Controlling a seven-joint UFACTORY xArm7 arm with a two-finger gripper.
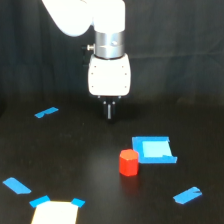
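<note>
My gripper (109, 111), black-fingered under a white hand, hangs over the dark table near the top centre of the camera view. Its two fingers look close together, and whether they are open or shut is hard to tell at this size. No object shows between them. A small red block (129, 163) rests on the table, lower in the picture and slightly right of the gripper, clear of it. Just right of the block is a blue-bordered square (172, 160) with a pale centre (156, 149); the block stands by its left edge.
A cream-coloured square (56, 214) lies at the bottom left, with blue tape at its upper corners. Other blue tape strips mark the table at left (16, 186), far left (46, 112) and lower right (187, 195). Much of the dark surface is bare.
</note>
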